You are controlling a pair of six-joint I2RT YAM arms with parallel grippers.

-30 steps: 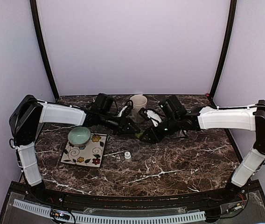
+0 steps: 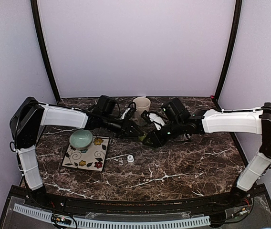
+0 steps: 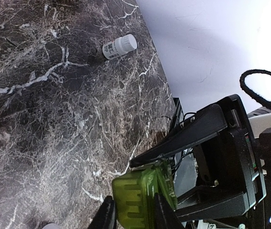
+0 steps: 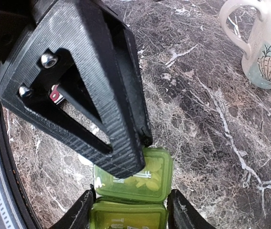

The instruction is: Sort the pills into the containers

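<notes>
Both grippers meet over the table's middle at a green translucent pill box (image 4: pixel 130 179), whose two halves show in the right wrist view. My left gripper (image 2: pixel 136 134) is at the box from the left and my right gripper (image 2: pixel 150 139) from the right. In the left wrist view the box (image 3: pixel 135 195) sits among black fingers, partly hidden. How far either finger is closed on it is hard to tell. A white pill bottle (image 3: pixel 119 46) is on the marble table, seen in the left wrist view, and a small white object (image 2: pixel 130 159) stands in front of the grippers.
A flowered board (image 2: pixel 85 160) with a pale green bowl (image 2: pixel 80 138) lies at the left. A mug (image 2: pixel 142 102) stands behind the grippers. The front right of the marble table (image 2: pixel 197 171) is clear.
</notes>
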